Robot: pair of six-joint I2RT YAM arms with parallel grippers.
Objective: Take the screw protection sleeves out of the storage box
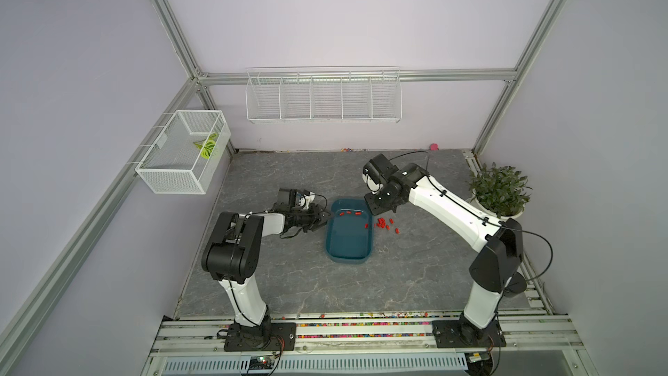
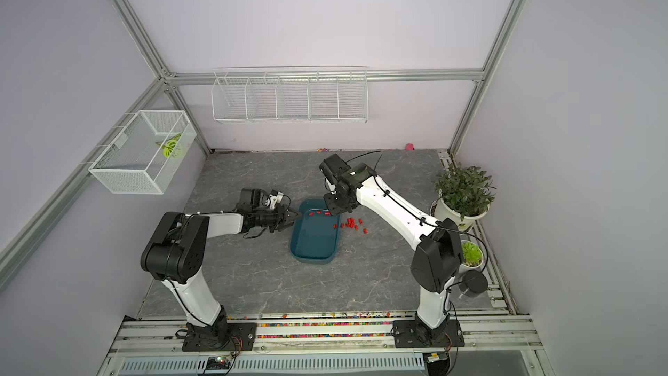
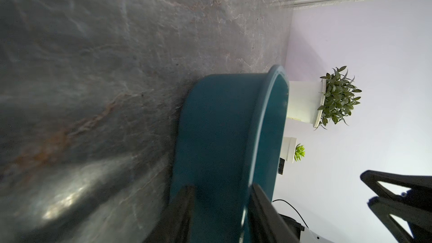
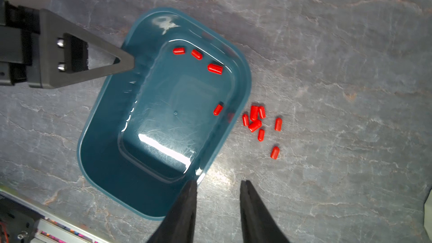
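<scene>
The teal storage box (image 4: 96, 103) sits on the grey table. Several red sleeves lie inside: a group at its far end, and a lone sleeve (image 4: 217, 109) by the right wall. My left gripper is shut on the box's left side wall, rim between its fingers. Above the box's right far edge hangs my right gripper, fingers apart, nothing between them. On the table just right of the box are several more sleeves, including an outlying sleeve (image 4: 275, 152).
A potted plant (image 1: 500, 191) stands at the table's right edge. White wire baskets hang on the back frame, such as the long basket (image 1: 324, 97), and at left is another basket (image 1: 184, 149). The table is clear in front and to the left of the box.
</scene>
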